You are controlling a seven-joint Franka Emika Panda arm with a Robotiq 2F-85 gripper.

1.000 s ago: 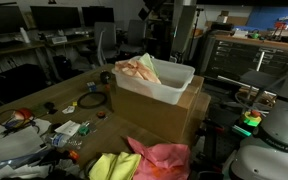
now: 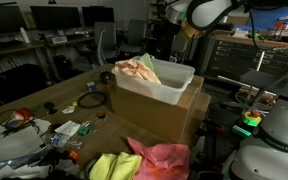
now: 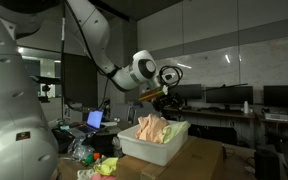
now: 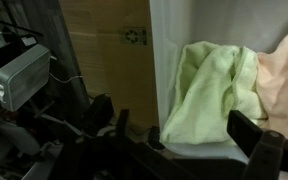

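A white bin (image 2: 166,91) holds a peach cloth (image 2: 139,68) and a pale yellow-green cloth (image 4: 216,92). The peach cloth rises above the bin's rim in both exterior views. My gripper is open above the bin, its black fingers apart with nothing gripped between them. In the wrist view the yellow-green cloth lies below and between the fingers, close to the bin wall; the peach cloth (image 4: 284,85) is off to the right. From exterior view 2, my gripper (image 3: 170,87) hangs over the bin, clear of the cloths.
The bin stands on a cardboard box (image 2: 164,119). On the table in front lie a yellow cloth (image 2: 116,166) and a pinkish-red cloth (image 2: 162,160). Cables and small parts clutter the table's left side. A metal box (image 4: 24,75) shows at the wrist view's left.
The arm has come down into view in exterior view 1 over the bin. The bin and the cloths look unmoved.
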